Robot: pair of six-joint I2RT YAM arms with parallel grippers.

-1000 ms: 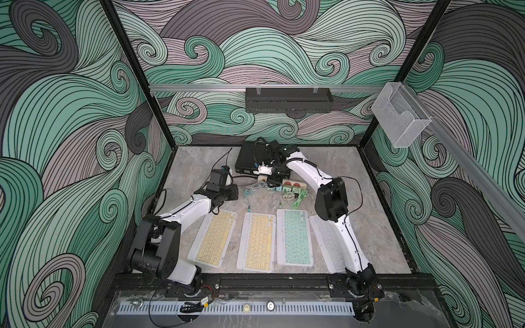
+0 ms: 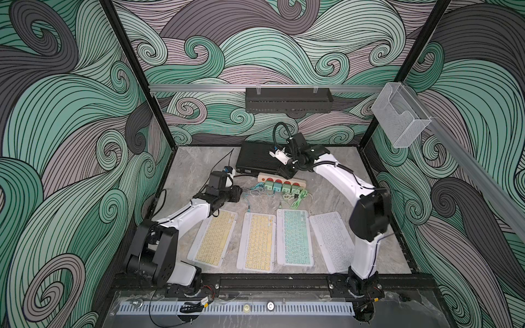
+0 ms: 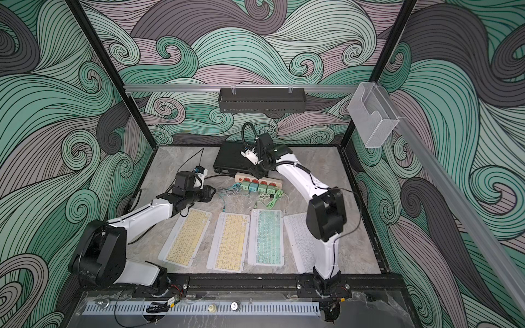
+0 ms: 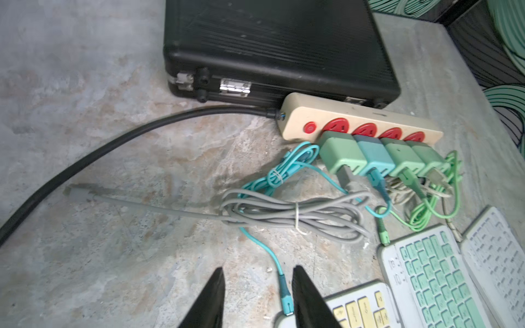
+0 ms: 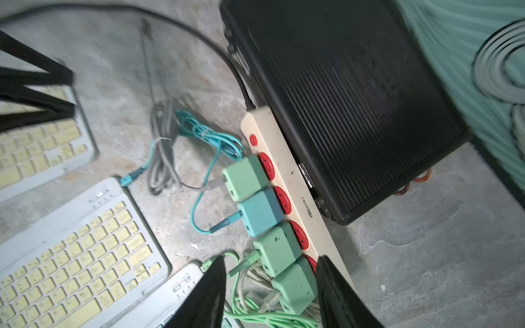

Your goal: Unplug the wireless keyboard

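Four keyboards lie along the front: yellow (image 2: 214, 237), yellow (image 2: 257, 241), mint (image 2: 294, 237), white (image 2: 332, 240). A beige power strip (image 5: 306, 210) carries several green and blue adapters (image 5: 258, 210) with cables plugged in. A grey cable coil (image 4: 295, 213) has a loose-looking end running left. My left gripper hangs over the left side, part open, nothing between its fingers. My right gripper is high over the strip and adapters, part open, nothing visibly held.
A black case (image 4: 279, 38) lies behind the strip, with a thick black cable (image 4: 136, 131) running left. Bare table shows at both back corners and between the coils and keyboards.
My right arm has risen and swung right, away from the power strip. My left arm has moved only slightly. The keyboards are unchanged.
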